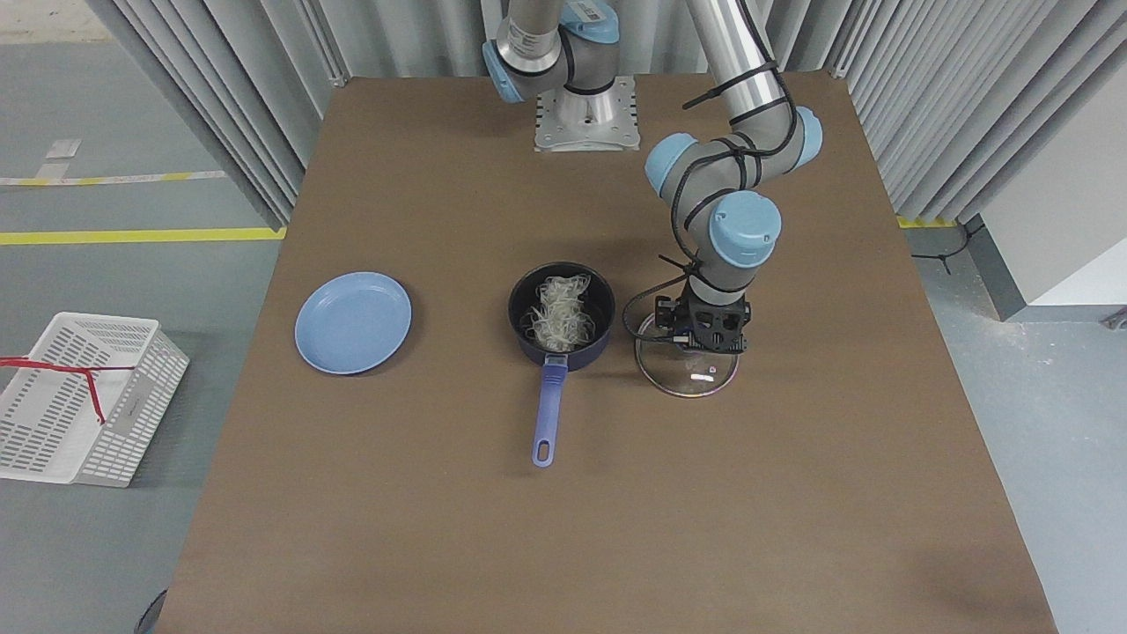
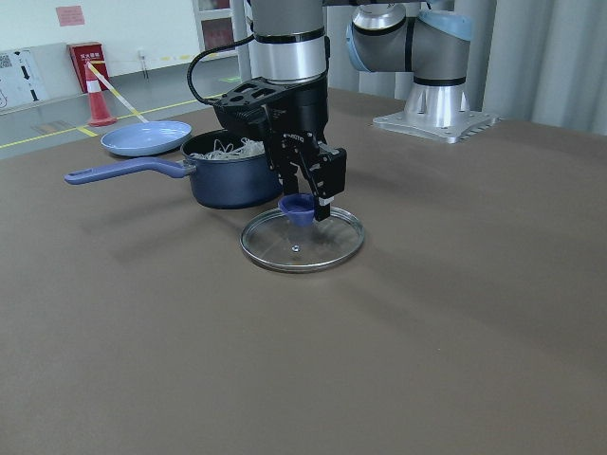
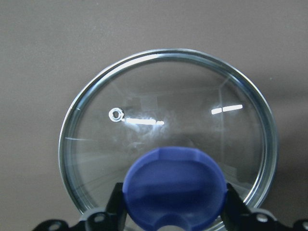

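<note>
A glass lid (image 1: 681,379) with a steel rim lies on the brown table, right of a dark blue pot (image 2: 234,185) holding white noodle-like strands (image 1: 562,312). My gripper (image 2: 308,194) is directly over the lid, its two fingers on either side of the lid's blue knob (image 3: 174,185). In the wrist view the fingers meet the knob's sides, so it appears shut on it. The lid (image 3: 96,120) looks to rest on the tabletop still. In the front view the knob is hidden under the gripper (image 1: 702,333).
A light blue plate (image 1: 353,322) sits left of the pot, whose handle (image 1: 547,423) points toward the front. The base of my own arm (image 1: 586,132) stands at the back. The front half of the table (image 1: 592,539) is clear; a white basket (image 1: 79,423) is off the table at left.
</note>
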